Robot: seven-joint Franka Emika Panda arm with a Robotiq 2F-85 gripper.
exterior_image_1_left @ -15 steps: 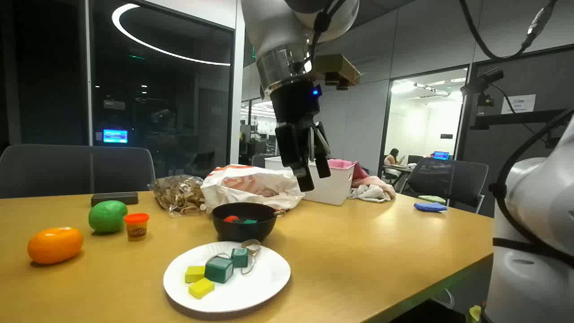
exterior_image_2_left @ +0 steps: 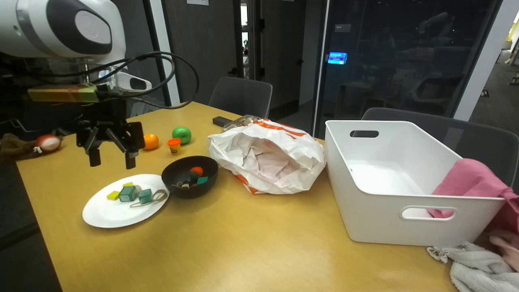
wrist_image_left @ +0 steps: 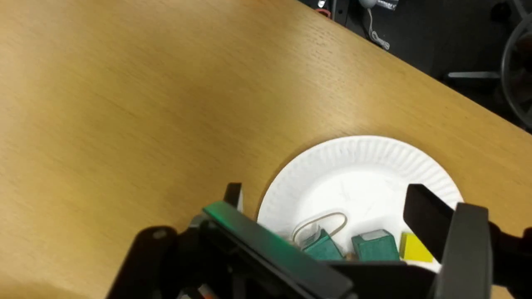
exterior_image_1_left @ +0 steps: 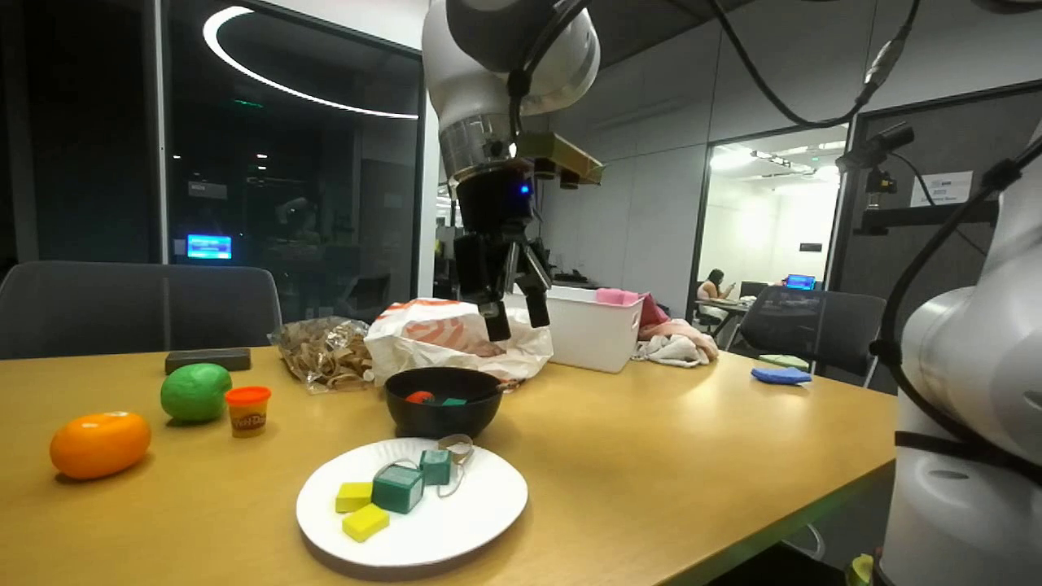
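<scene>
My gripper [exterior_image_1_left: 519, 327] hangs open above the table, with nothing between its fingers. In the second exterior view the gripper [exterior_image_2_left: 112, 163] shows higher than the white paper plate [exterior_image_2_left: 104, 214]. On that plate [exterior_image_1_left: 430, 542] lie two green blocks [exterior_image_1_left: 398, 487], two yellow blocks [exterior_image_1_left: 365, 522] and looped bands [exterior_image_1_left: 457, 449]. A black bowl [exterior_image_1_left: 441, 415] stands beside the plate, holding a red-orange piece [exterior_image_1_left: 421, 397], a teal piece and some dark items. From the wrist, the plate [wrist_image_left: 359, 149] appears below the spread fingers, its lower part hidden by the gripper.
Behind the bowl lies a crumpled white bag [exterior_image_2_left: 272, 160], next to a white bin [exterior_image_2_left: 389, 224] with pink cloth. An orange fruit [exterior_image_1_left: 101, 445], a green fruit [exterior_image_1_left: 195, 392] and a Play-Doh tub [exterior_image_1_left: 248, 412] sit to the side. The table's front middle is clear.
In the first exterior view, my arm and open gripper have shifted left. The plate, bowl and other objects stay where they were.
</scene>
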